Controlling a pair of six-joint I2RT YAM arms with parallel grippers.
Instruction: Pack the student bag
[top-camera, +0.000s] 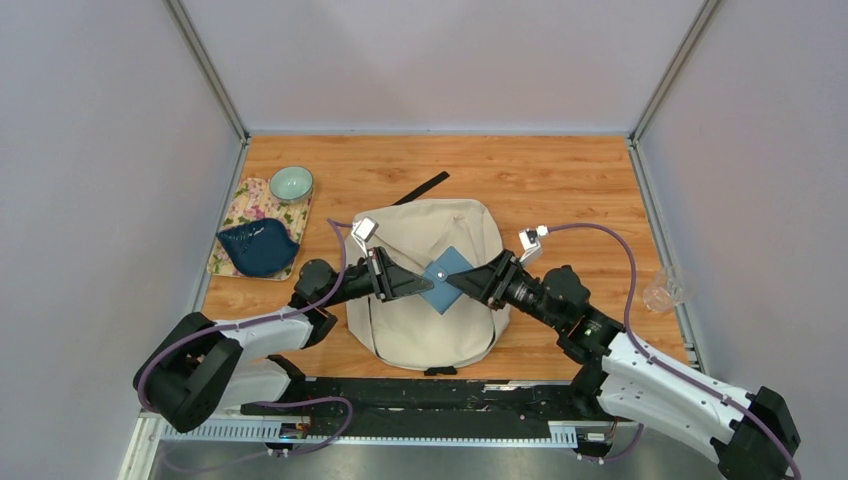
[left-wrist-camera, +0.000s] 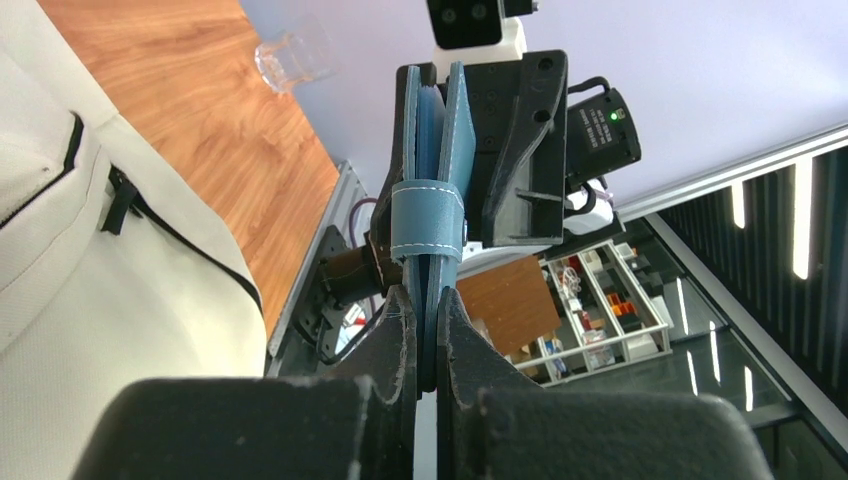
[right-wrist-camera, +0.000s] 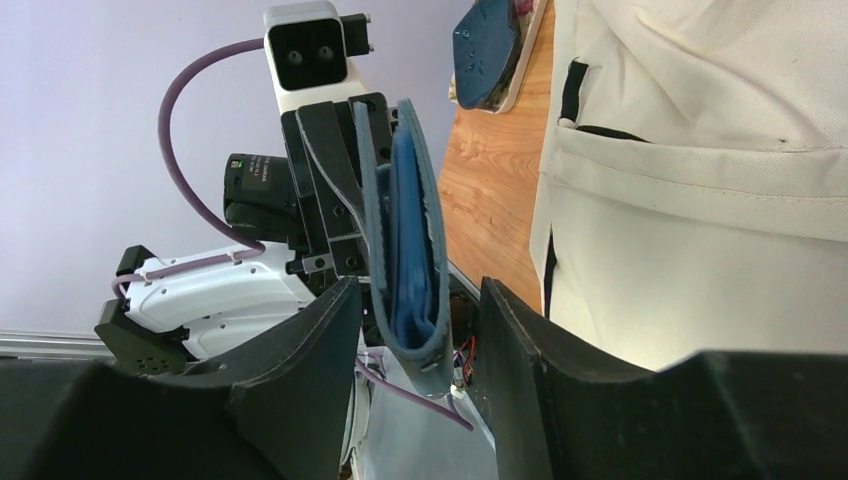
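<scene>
A blue notebook-like case (top-camera: 447, 280) with a strap (left-wrist-camera: 427, 220) is held between both arms above the cream bag (top-camera: 420, 340) at the table's centre. My left gripper is shut on its edge, which points upright in the left wrist view. My right gripper is at the case's other side; in the right wrist view its fingers flank the case's edge, and whether they grip it is unclear. The bag lies flat, with folds and black zips.
At the left, a floral board (top-camera: 240, 205) holds a green bowl (top-camera: 291, 182) and a dark blue dish (top-camera: 258, 246). A clear glass (top-camera: 663, 291) stands at the right edge. The table behind the bag is free.
</scene>
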